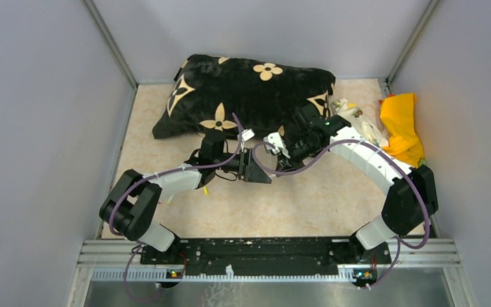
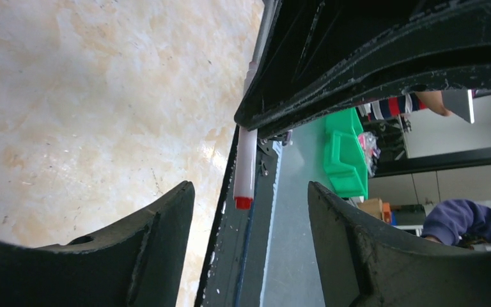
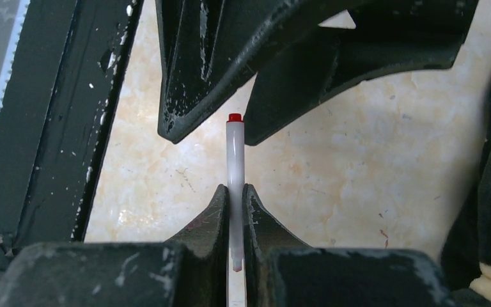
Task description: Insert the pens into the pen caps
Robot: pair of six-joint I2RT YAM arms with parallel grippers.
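Observation:
A white pen (image 3: 235, 153) with a red end stands between the tips of my right gripper, which is shut on it. Past the black fingertip, the pen's red end (image 2: 243, 203) shows in the left wrist view. My left gripper is open, its two fingers apart on either side of that red end, with a gap on both sides. In the top view both grippers meet near the middle of the table, hiding the pen. A small yellow piece (image 1: 206, 190), perhaps a cap, lies beside the left forearm. Whether the red end is a cap I cannot tell.
A large black patterned cushion (image 1: 249, 93) fills the back of the table (image 1: 294, 214). At the right back lie a patterned cloth bag (image 1: 361, 121) and a yellow cloth (image 1: 399, 125). The front middle of the table is bare.

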